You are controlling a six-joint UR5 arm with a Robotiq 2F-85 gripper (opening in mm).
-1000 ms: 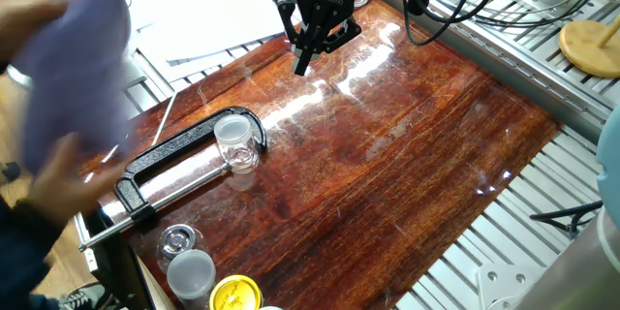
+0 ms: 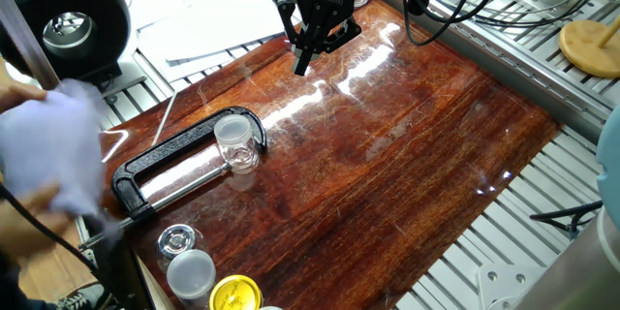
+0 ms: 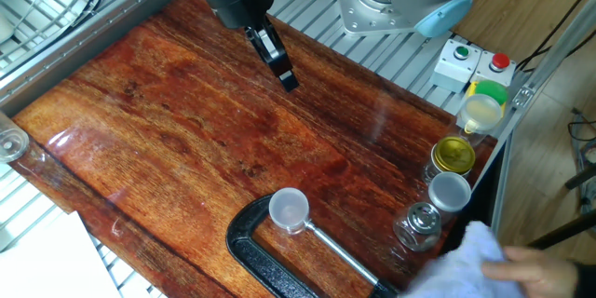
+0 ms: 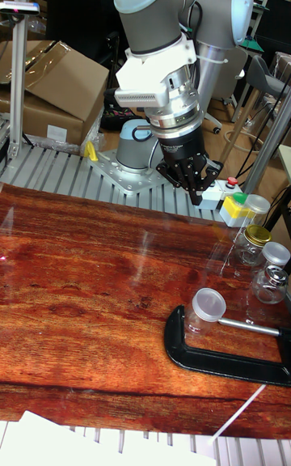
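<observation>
My gripper [image 2: 303,62] hangs over the far part of the wooden board [image 2: 387,174], its fingers together and nothing visible between them. In exterior view 2 it [image 3: 289,84] is well apart from every jar. A black C-clamp [image 2: 174,148] lies flat on the board. At its end stands a clear jar [image 2: 236,145] with a translucent white lid, touching or right beside the screw. Along the board's edge stand a jar with a silver lid [image 3: 424,217], one with a white lid [image 3: 449,191], one with a gold lid [image 3: 455,155] and another pale-lidded jar [image 3: 480,113].
A person's hand [image 3: 531,267] holds a lilac cloth [image 3: 466,265] by the board's edge near the clamp. White papers [image 2: 213,19] lie off the board. Most of the board's middle is bare. Stop buttons [image 3: 500,61] stand on the slatted table.
The person's hands and the lilac cloth have moved about at the left of exterior view 1. My gripper, the clamp and the jars have stayed put.
</observation>
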